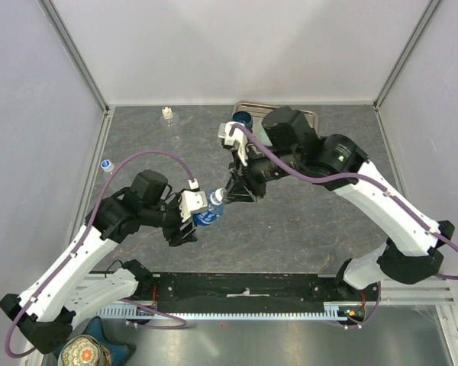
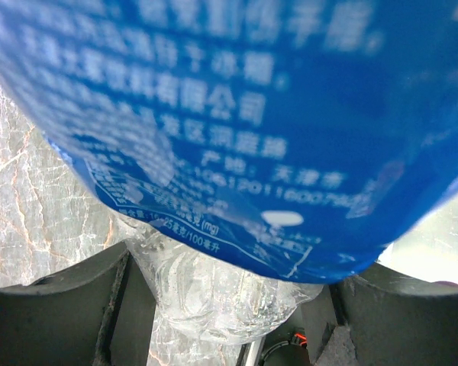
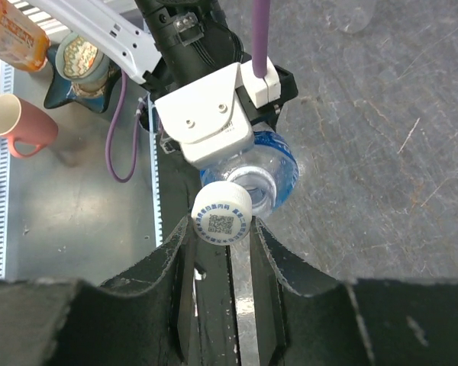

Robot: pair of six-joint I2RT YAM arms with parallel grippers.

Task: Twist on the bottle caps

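A clear bottle with a blue label point(image 1: 207, 217) is gripped by my left gripper point(image 1: 185, 230). In the left wrist view the blue label point(image 2: 214, 130) fills most of the picture, and the clear plastic bottle base point(image 2: 217, 293) sits between the fingers. My right gripper is shut on a white cap point(image 3: 223, 213) with a printed code on its top. In the right wrist view the cap stands in front of the bottle's open mouth point(image 3: 254, 187), overlapping it off to one side. Whether cap and neck touch is unclear.
Another bottle point(image 1: 170, 126) stands at the back left, and a blue-capped one point(image 1: 108, 166) near the left wall. A metal tray point(image 1: 313, 118) lies behind my right arm. An orange-pink mug point(image 3: 21, 123) is off the table's front edge. The table's right side is clear.
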